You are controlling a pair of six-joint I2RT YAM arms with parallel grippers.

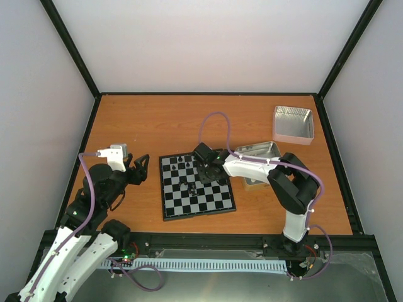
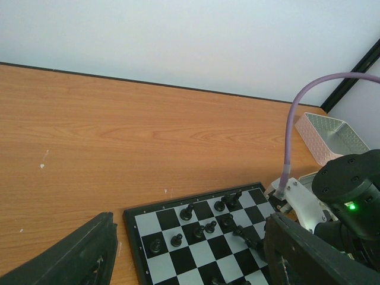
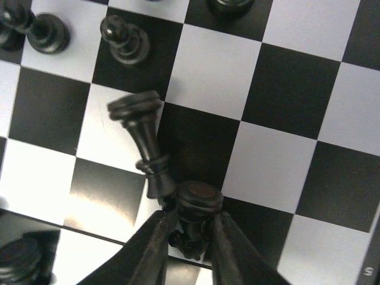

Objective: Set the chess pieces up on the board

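Note:
The chessboard (image 1: 177, 210) holds several dark pieces in its upper part. In the right wrist view two pieces lie close together, a long one (image 3: 149, 148) tipped over and another (image 3: 199, 202) at the fingertips of my right gripper; whether it is gripped cannot be told. A standing pawn (image 3: 127, 47) is just above them. My right gripper is over the board in the top view. My left gripper (image 1: 141, 165) stands open left of the board, empty.
A silver tray (image 1: 293, 123) sits at the back right. A second container (image 1: 264, 150) is right of the board, partly under the right arm. The back of the wooden table is otherwise clear.

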